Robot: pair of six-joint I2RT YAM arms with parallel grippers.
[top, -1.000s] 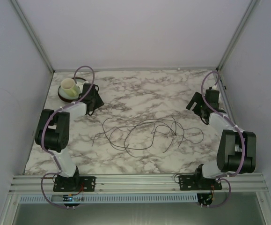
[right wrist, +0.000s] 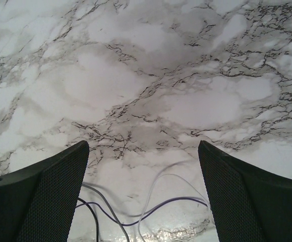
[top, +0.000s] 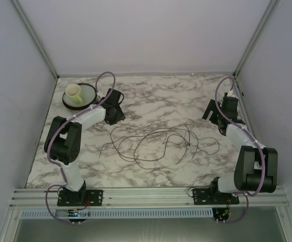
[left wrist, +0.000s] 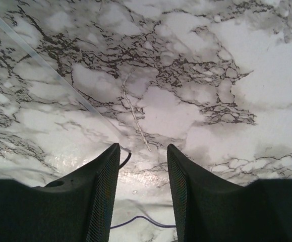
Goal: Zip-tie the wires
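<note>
Loose wires point(top: 151, 160) lie tangled across the lower middle of the marble table. My left gripper point(top: 116, 120) is just above their upper left end; in the left wrist view its fingers [the fingers point(left wrist: 100, 191)] stand part open, with a dark wire end and a purple wire point(left wrist: 156, 223) beneath. My right gripper point(top: 210, 112) is open at the right, with nothing between its fingers; wires point(right wrist: 163, 204) show below it in the right wrist view. No zip tie can be clearly made out.
A dark-rimmed round tray point(top: 88, 93) with a pale green-and-cream mug point(top: 74, 94) sits at the back left. The back middle of the marble table point(top: 161, 98) is clear. Walls enclose the sides and back.
My left gripper has moved right and slightly toward the front, from beside the tray toward the wires. The right arm is nearly still.
</note>
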